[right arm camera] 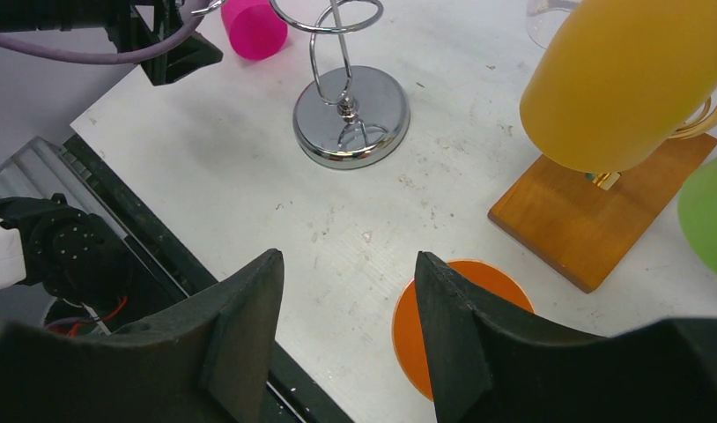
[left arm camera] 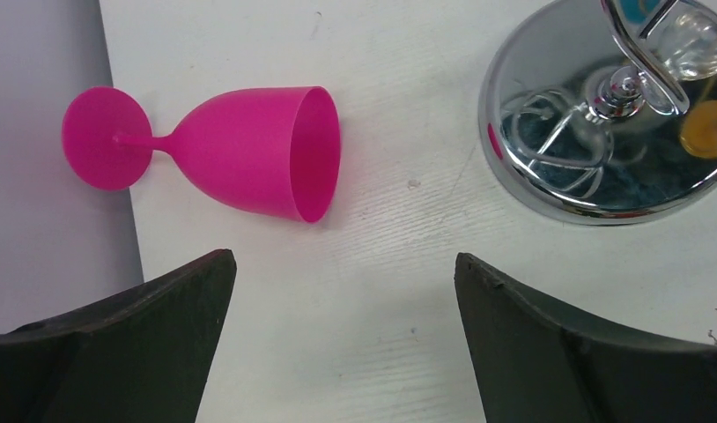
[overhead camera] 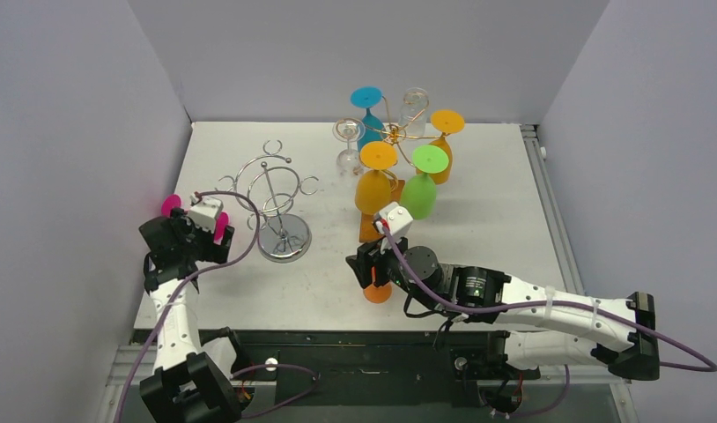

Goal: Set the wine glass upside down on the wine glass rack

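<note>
A pink wine glass point(left arm camera: 236, 150) lies on its side at the table's left edge, its bowl opening toward the silver rack. In the top view my left gripper point(overhead camera: 216, 249) hangs over that side and partly covers the glass; its fingers are wide apart and nothing is between them. The silver rack point(overhead camera: 276, 198) is empty, standing on a round chrome base point(left arm camera: 558, 189). My right gripper is part open above the front of the table, empty. An orange disc point(right arm camera: 408, 330) below is partly hidden behind its right finger.
A gold rack point(overhead camera: 393, 132) at the back carries several glasses hanging upside down, including a yellow glass point(overhead camera: 373, 189) and a green glass point(overhead camera: 418, 196). Its wooden base point(right arm camera: 593, 220) sits near my right gripper. Bare table lies between the two racks and at the right.
</note>
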